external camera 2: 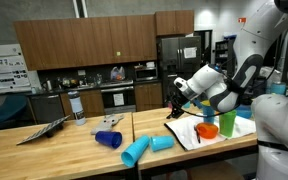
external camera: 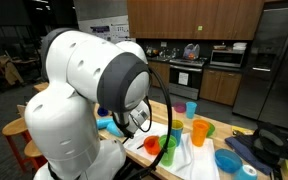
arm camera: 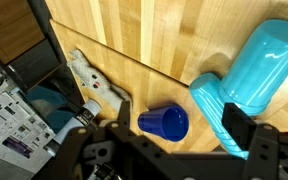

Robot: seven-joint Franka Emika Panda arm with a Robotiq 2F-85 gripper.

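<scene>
My gripper is open, with its dark fingers set wide apart at the lower part of the wrist view. No object is held between them. Below it, a dark blue cup [arm camera: 164, 123] lies on the wooden table, showing in the gap. Two light blue cups lie to the right, one large [arm camera: 264, 65] and one partly behind the right finger [arm camera: 214, 108]. From the second exterior view, the gripper [external camera 2: 172, 108] hangs above the table, with the dark blue cup [external camera 2: 109, 138] and a light blue cup [external camera 2: 136, 150] to its left.
A white cloth [external camera: 192, 155] carries several colored cups, among them an orange one [external camera: 200, 132] and a green one [external camera: 168, 152]. A red bowl [external camera: 152, 145] lies near the arm. A white bottle stands on the left part of the table, which has bare wood around it.
</scene>
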